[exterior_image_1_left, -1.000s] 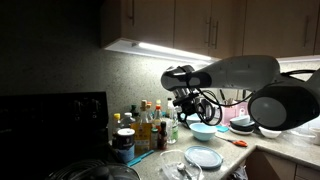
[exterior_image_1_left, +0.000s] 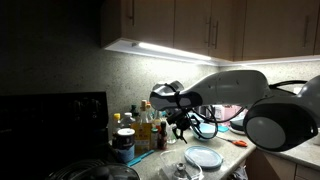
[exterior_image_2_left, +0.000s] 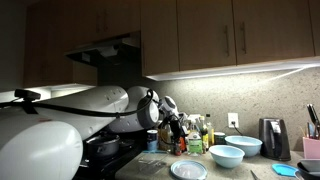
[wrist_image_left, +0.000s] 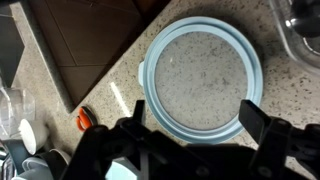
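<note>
A round lid (wrist_image_left: 246, 60) with a pale blue rim and a clear middle lies flat on the speckled counter. It shows as a pale disc (exterior_image_1_left: 204, 158) in exterior view 1 and near the lower middle of exterior view 2, as a round lid (exterior_image_2_left: 188, 171). Above the counter hangs my gripper, its two dark fingers (wrist_image_left: 262, 128) spread apart with nothing between them. From the wrist, the fingertips overlap the near part of the lid, and the gripper stays clear above it. In exterior view 1 the gripper (exterior_image_1_left: 181, 128) is behind the lid, in front of the bottles.
Bottles (exterior_image_1_left: 145, 132) and jars line the wall. Pale blue bowls (exterior_image_2_left: 227, 156) stand right of the lid. A clear container (exterior_image_1_left: 180, 169) sits beside it. Orange-handled scissors (wrist_image_left: 86, 118) lie close to the counter's edge. A black kettle (exterior_image_2_left: 273, 138) stands farther right.
In exterior view 1 the arm and gripper have moved down and somewhat left. The lid and the other objects on the counter have stayed in place.
</note>
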